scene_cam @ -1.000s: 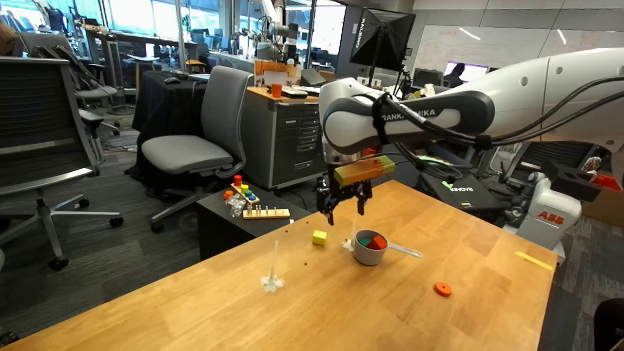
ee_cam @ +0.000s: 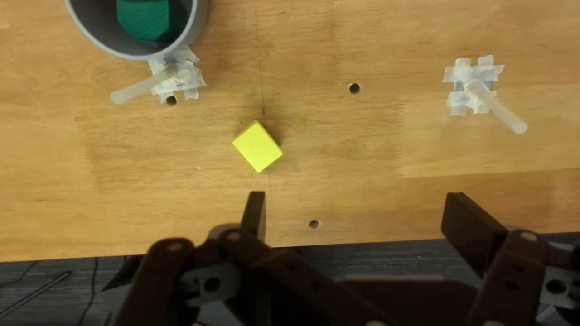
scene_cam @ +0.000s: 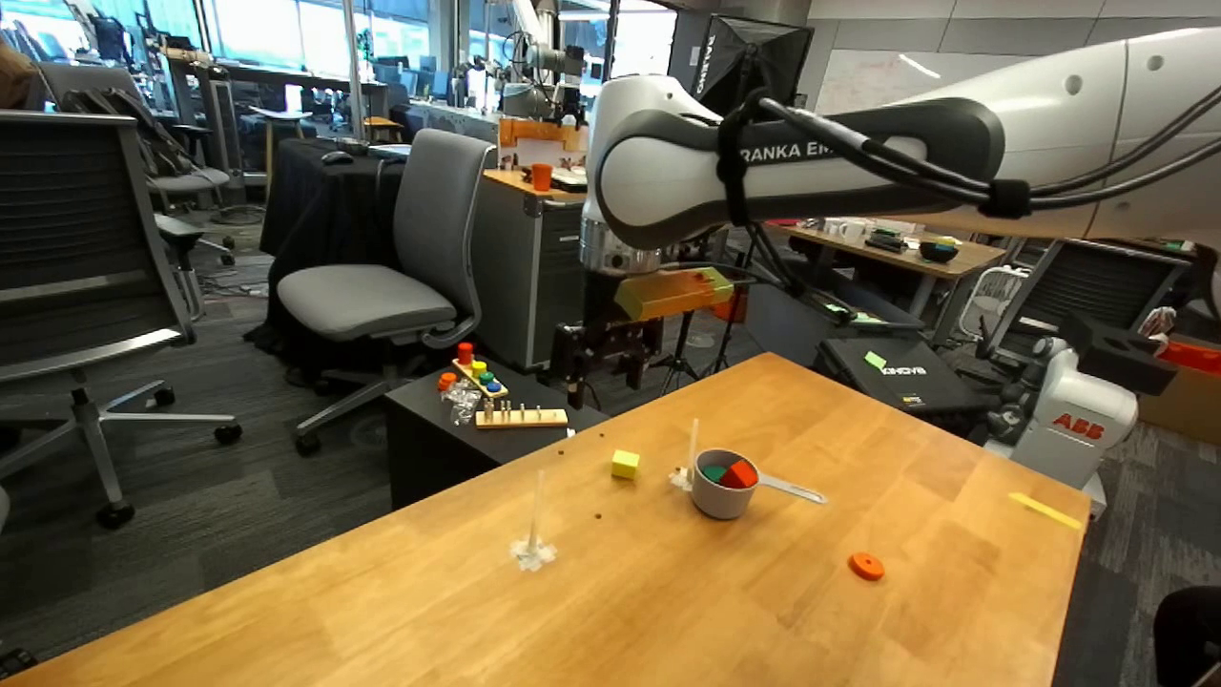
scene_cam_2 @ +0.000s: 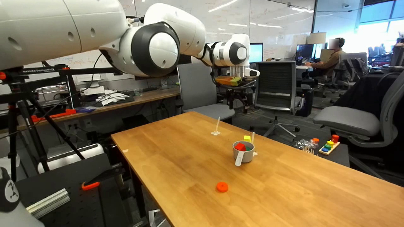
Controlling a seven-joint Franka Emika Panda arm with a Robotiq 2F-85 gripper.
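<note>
My gripper is open, its two fingers wide apart with nothing between them. It hangs high, over the table's edge in the wrist view. A yellow block [ee_cam: 258,146] lies on the table, ahead of the left finger and apart from it. The grey cup with a handle [scene_cam: 723,494] stands on the wood, holding a red block [scene_cam: 738,474] and a green block [ee_cam: 144,19]. An orange disc [scene_cam_2: 222,187] rests flat by itself on the bare tabletop.
Two thin upright pegs are taped to the table [scene_cam: 733,607]: one peg [ee_cam: 144,86] close by the cup, the other peg [ee_cam: 497,107] well apart from it. A low black stand beside the table bears a wooden peg board [scene_cam: 521,419] and coloured toys. Much of the tabletop is clear.
In exterior view 1 the arm and gripper have risen and shifted left, away from above the cup's area. The blocks, cup and disc have stayed where they were.
</note>
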